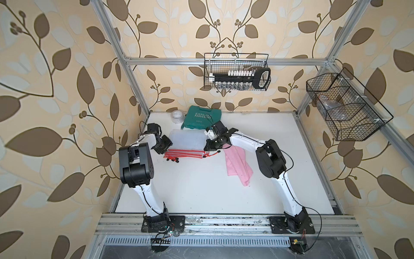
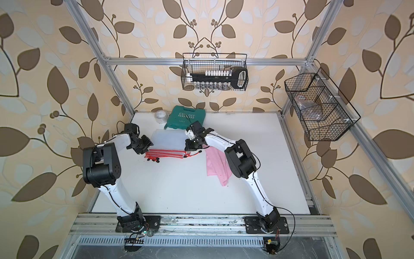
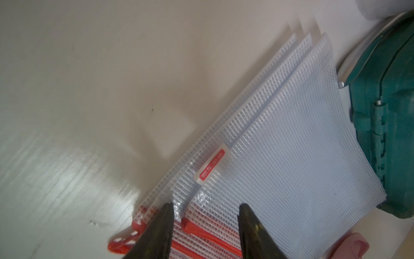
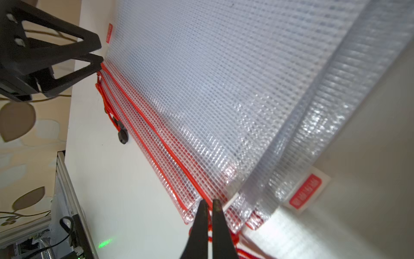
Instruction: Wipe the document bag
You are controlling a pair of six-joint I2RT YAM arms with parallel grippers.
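Translucent mesh document bags with red zippers lie stacked on the table. My left gripper is at the stack's left zipper corner, its fingers parted over the mesh with nothing visibly gripped. Over the stack's right end is my right gripper, its fingers together at the red-edged corner; whether any thin edge is between them does not show. A pink cloth lies spread on the table, right of the bags and partly under the right arm.
Behind the bags lies a green case, close to their back edge. A white tape roll stands beside it. Wire baskets hang on the frame. The front table area is clear.
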